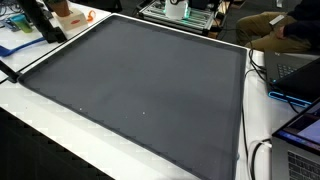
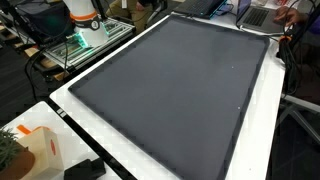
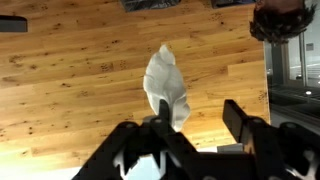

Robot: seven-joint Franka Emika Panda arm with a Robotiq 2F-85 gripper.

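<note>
In the wrist view, my gripper points over a wooden floor, its dark fingers apart with a clear gap between the tips. A white, crumpled piece, like tissue or cloth (image 3: pixel 163 78), shows beside and partly behind the left finger (image 3: pixel 157 138). Whether it touches that finger or lies on the floor below, I cannot tell. Neither exterior view shows the fingers clearly. The dark grey board (image 1: pixel 150 80) on the white table is bare.
Laptops (image 1: pixel 299 150) and cables line one side of the table. A small plant (image 2: pixel 12 150) and a wooden block (image 2: pixel 45 150) stand at a corner. A person's hand (image 2: pixel 288 14) shows near a laptop. In the wrist view, a dark reddish object (image 3: pixel 280 20) is at upper right.
</note>
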